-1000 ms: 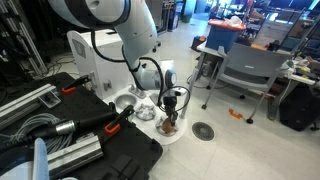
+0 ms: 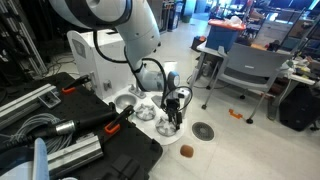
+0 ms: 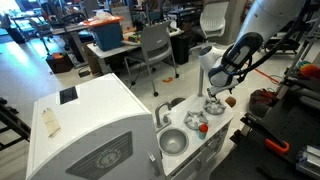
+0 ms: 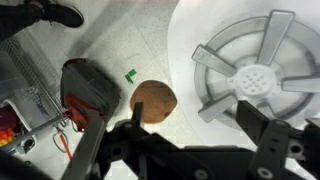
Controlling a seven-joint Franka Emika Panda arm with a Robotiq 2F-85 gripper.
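My gripper has its fingers apart, with no object between them in the wrist view. It hangs over the front burner (image 4: 250,80) of a white stovetop (image 2: 178,138). Clear of the stovetop's edge, a round brown object (image 4: 153,101) shows against the pale floor. The same brown object (image 2: 187,150) appears right of the counter in the first exterior view, and near the gripper side of the stove as a small brown spot (image 3: 231,100) in the second. Whether it rests on the floor or is in the air, I cannot tell.
More burners (image 3: 172,122) and a round metal sink (image 3: 173,141) line the counter. A small red object (image 3: 203,128) sits by the stove edge. A grey chair (image 2: 255,68) and a floor drain (image 2: 203,131) stand out beyond it. In the wrist view lies a dark backpack (image 4: 90,90).
The brown object was at the gripper over the burner about a second ago. Now it is apart from the gripper, beyond the stove's edge. The arm has barely moved.
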